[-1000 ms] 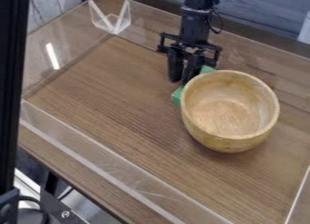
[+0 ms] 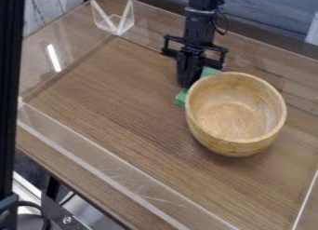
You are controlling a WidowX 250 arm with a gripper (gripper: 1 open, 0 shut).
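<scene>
The black gripper (image 2: 189, 71) reaches down from the top of the camera view onto a green item (image 2: 196, 94) lying on the wooden surface. Its fingertips are at the green item's upper left; the gripper looks shut, and I cannot make out anything held between them. A wooden bowl (image 2: 236, 122) stands just in front, hiding much of the green item.
A clear angular plastic piece (image 2: 113, 18) is at the back left. The wooden table (image 2: 99, 103) is largely bare at left and front, with a clear strip along its left edge and dark equipment (image 2: 25, 213) at the lower left.
Over the last second the gripper's fingers have drawn closer together and shifted slightly at the green item. The bowl has not visibly moved.
</scene>
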